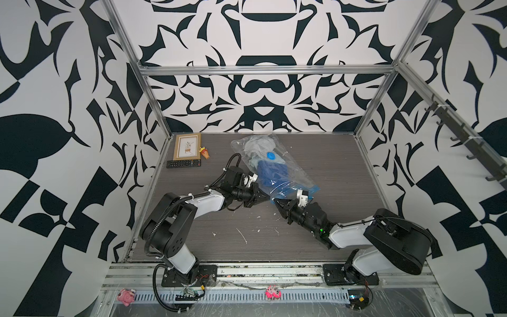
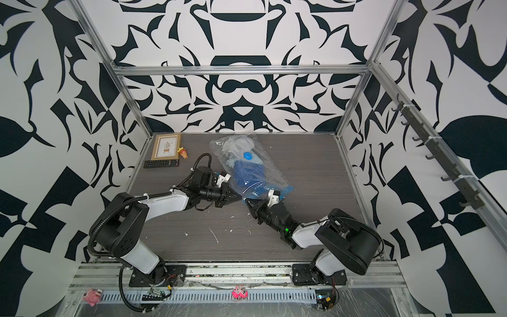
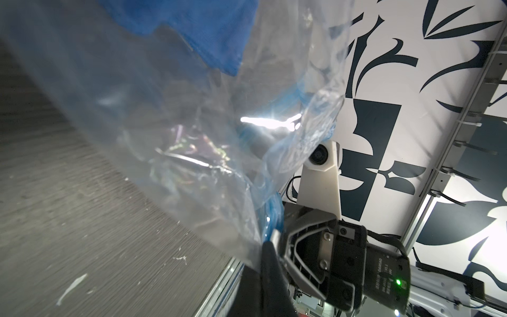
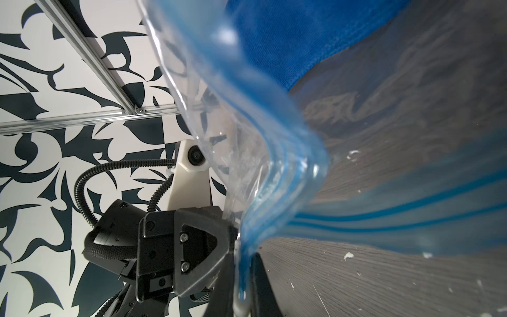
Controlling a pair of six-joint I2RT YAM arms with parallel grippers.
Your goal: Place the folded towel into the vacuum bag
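The clear vacuum bag [image 1: 296, 170] lies slanted across the middle of the table, with a round blue valve [image 1: 271, 155]. Inside it shows the folded towel [image 1: 272, 173], blue at the near part; the paler fabric beyond is seen only through film. My right gripper is shut on the bag's blue-striped mouth edge [image 4: 287, 169], which runs between its fingers. Close by on the left, my left gripper is shut, its tips touching or almost touching the bag's film; whether film is pinched there is unclear. The mouth gapes in the right wrist view.
A framed picture [image 1: 187, 146], a black remote [image 1: 183, 163] and a small toy [image 1: 204, 152] sit at the back left. White scraps [image 1: 242, 235] litter the near table. The table's right side is free. Both grippers are nearly touching each other.
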